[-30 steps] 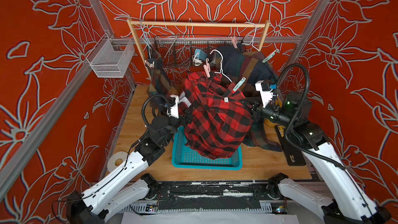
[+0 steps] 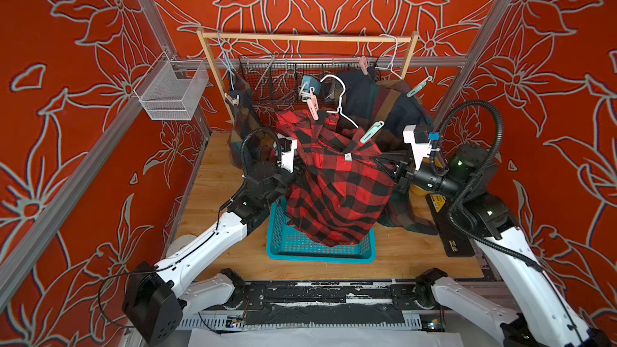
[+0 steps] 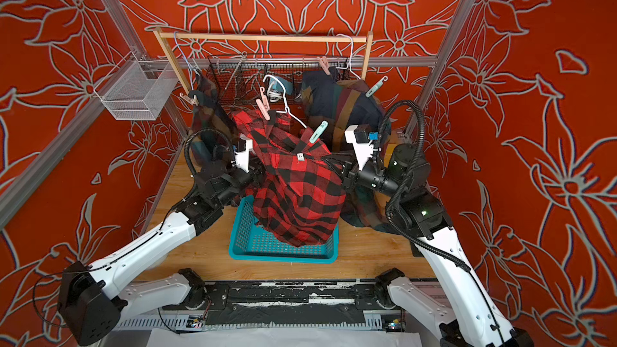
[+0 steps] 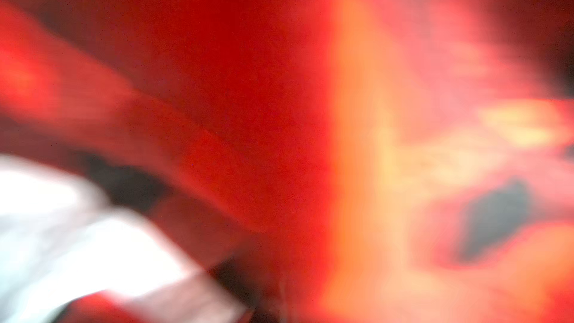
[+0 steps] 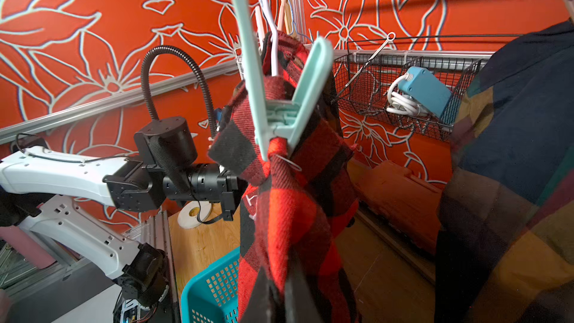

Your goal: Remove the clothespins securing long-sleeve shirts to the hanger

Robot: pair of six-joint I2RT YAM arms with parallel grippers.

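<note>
A red-and-black plaid shirt (image 2: 340,192) hangs on a white hanger (image 2: 341,93). A pink clothespin (image 2: 313,104) clips its left shoulder, and a mint clothespin (image 2: 371,131) its right. In the right wrist view the mint clothespin (image 5: 278,110) grips a fold of cloth. Below that clip my right gripper is shut on the shirt's fabric. At the shirt's left side stands my left gripper (image 2: 300,168), shut, its fingertips hidden against the cloth. The left wrist view is blurred close-up red fabric, so whether cloth lies between those fingers does not show.
Under the shirt sits a teal basket (image 2: 321,258). Behind, a wooden rack (image 2: 308,37) holds dark plaid shirts (image 2: 392,99) with more clothespins, including another mint one (image 2: 419,86). A wire basket (image 2: 257,80) stands at the back. A dark tray (image 2: 453,231) lies right.
My left arm has moved right and back, into the shirt's left side. The pink clothespin and hanger have shifted slightly left. My right arm has moved slightly right, still on the cloth.
</note>
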